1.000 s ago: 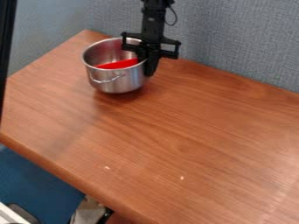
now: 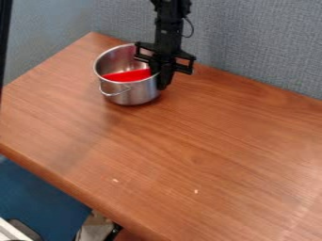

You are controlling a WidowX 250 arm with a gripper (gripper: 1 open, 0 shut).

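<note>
A steel pot (image 2: 126, 92) with wire handles stands on the wooden table (image 2: 189, 169) at the back left. A red object (image 2: 126, 75) lies inside it. My black gripper (image 2: 163, 77) reaches down at the pot's right side, over or against its rim. Its fingertips are dark and partly merged with the pot's edge, so I cannot see whether they are open or shut, or whether they grip the rim.
The front and right of the table are bare wood apart from small white specks. A grey padded wall runs behind it. Blue floor and some clutter show at the lower left.
The gripper and pot have shifted slightly, with the gripper a little further right and the pot a little lower in view than earlier.
</note>
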